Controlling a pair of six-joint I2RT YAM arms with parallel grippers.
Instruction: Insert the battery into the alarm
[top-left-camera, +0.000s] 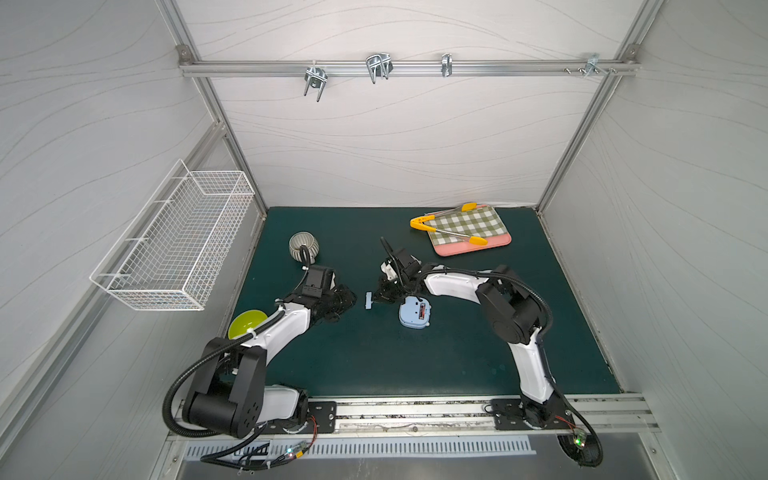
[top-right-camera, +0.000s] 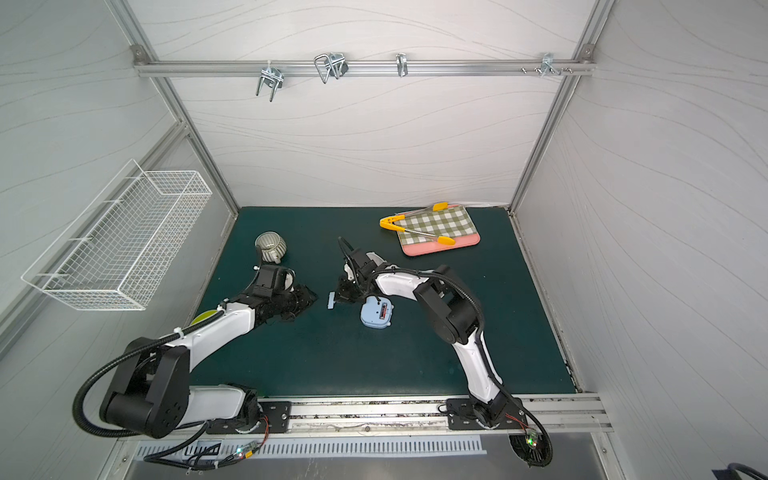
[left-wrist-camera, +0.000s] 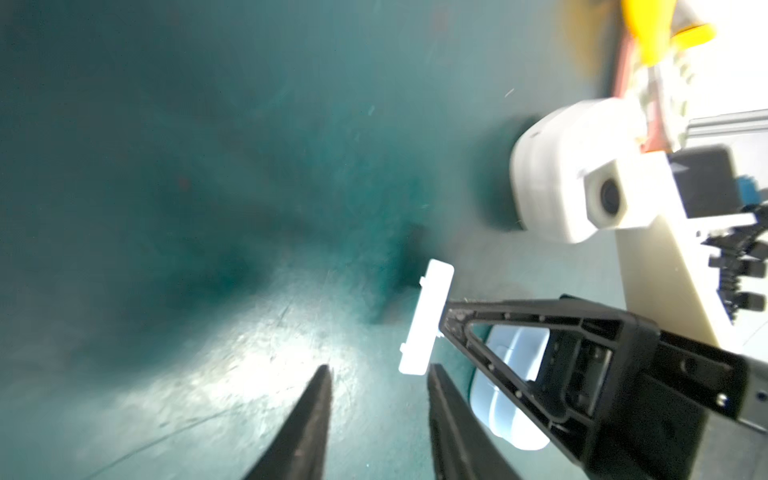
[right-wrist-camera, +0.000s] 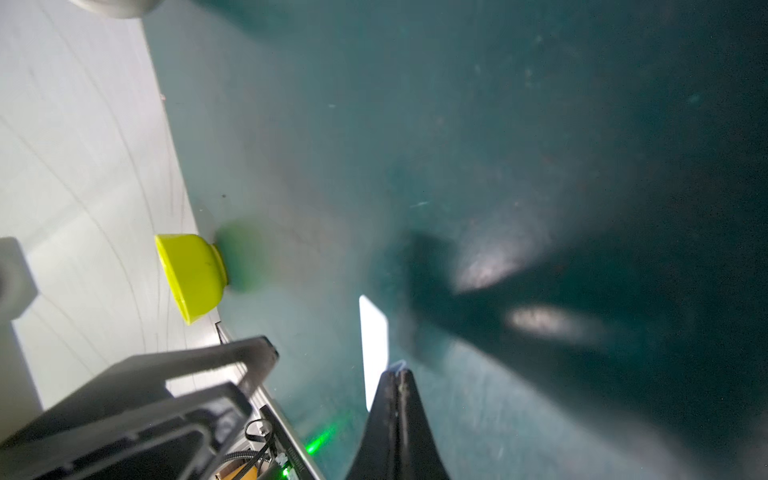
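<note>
The light-blue alarm (top-left-camera: 410, 320) lies on the table below my right gripper (top-left-camera: 376, 297). In its open recess sits a small battery (top-left-camera: 422, 313) with a red part. My right gripper is shut on a small tab of the flat pale cover (right-wrist-camera: 374, 344), which is held raised in front of its fingertips. To the left of the cover, my left gripper is open and empty, its fingers apart from the cover. The right arm partly hides the alarm (left-wrist-camera: 512, 352) in the left wrist view.
A grey mug (top-left-camera: 303, 247) stands at the back left, and a green bowl (top-left-camera: 246, 323) beside the left arm. Yellow tongs (top-left-camera: 424, 223) lie over a pink tray (top-left-camera: 472, 246) at the back right. A white rounded object (left-wrist-camera: 552, 176) stands behind the right gripper. The front middle is clear.
</note>
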